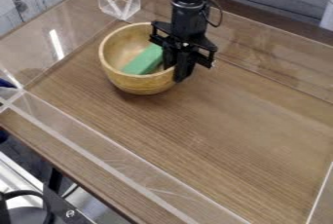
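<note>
A wooden bowl (125, 82) sits on the table in the upper middle, holding a green object (140, 62). My black gripper (174, 64) is at the bowl's right rim, reaching down from above. It looks closed on the rim or on the end of the green object; its fingertips are too small and dark to tell exactly which.
The wooden table (221, 150) is clear to the right and in the front. A clear angular object (120, 4) stands at the back left. Cables lie at the lower left edge, off the tabletop.
</note>
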